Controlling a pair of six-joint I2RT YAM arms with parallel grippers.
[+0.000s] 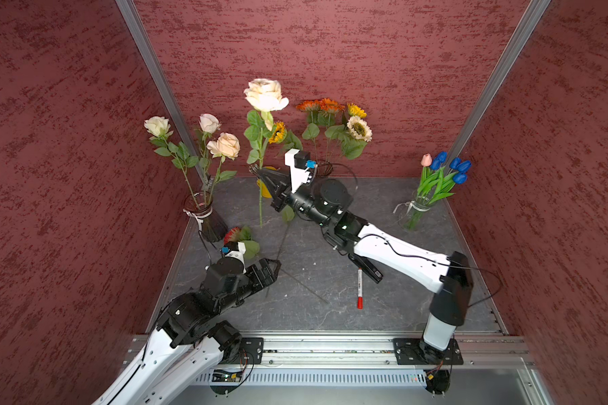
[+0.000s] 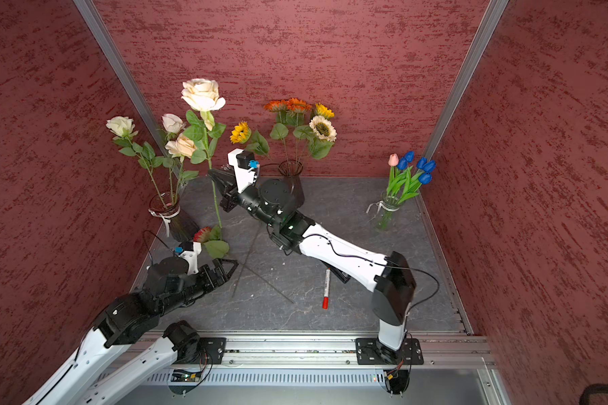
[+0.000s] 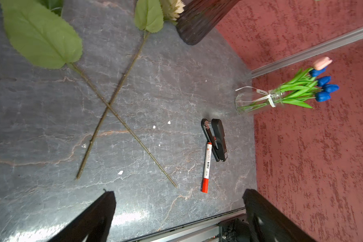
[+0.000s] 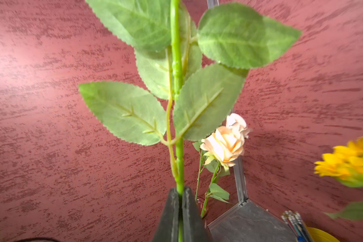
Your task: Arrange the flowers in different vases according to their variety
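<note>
A large cream rose [image 1: 266,95] stands upright, its thin green stem [image 4: 179,169] pinched by my right gripper, its lower end clear of any vase. Left of it, a dark vase [image 1: 212,224] with a white ribbon holds white and peach roses [image 1: 223,145]. At the back, another dark vase [image 2: 292,185] carries orange, yellow and cream flowers [image 1: 329,106]. Blue and pink tulips [image 1: 455,166] fill the clear glass vase [image 1: 416,214] on the right. My left gripper [image 1: 274,268] is open and empty above the front left. A red flower [image 2: 201,234] lies on the table nearby.
Two thin stems [image 3: 107,105] cross on the table. A marker [image 3: 207,167] and a black stapler [image 3: 218,139] lie front right. A yellow cup [image 4: 320,234] holding pens stands at the back. The table's right middle is clear.
</note>
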